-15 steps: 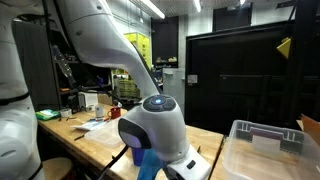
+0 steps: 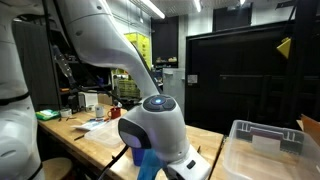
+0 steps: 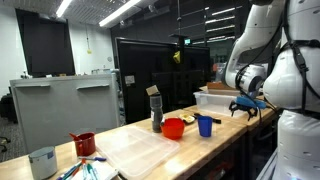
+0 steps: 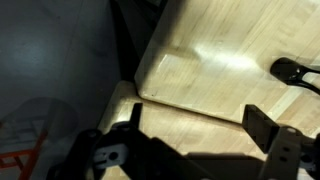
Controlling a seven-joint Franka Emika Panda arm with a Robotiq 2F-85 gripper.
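Observation:
My gripper stands open in the wrist view, its fingers (image 4: 122, 138) wide apart with bare pale wood between and beyond them. In exterior view 2 the gripper (image 3: 246, 104) hangs at the table's right end, away from the cups and bowls. The arm's own bulk hides it in exterior view 1. A blue cup (image 3: 205, 126) stands near the table's edge, with a red bowl (image 3: 173, 129) beside it. At the right of the wrist view lies a small black object (image 4: 287, 70) with a dark curved part.
A clear plastic bin (image 2: 272, 153) stands right of the arm. Farther along the table are a pale board (image 3: 140, 148), a tall dark container (image 3: 155, 107), a red pot (image 3: 86, 144) and a grey pot (image 3: 42, 161). Table edges show in the wrist view, with dark floor at left.

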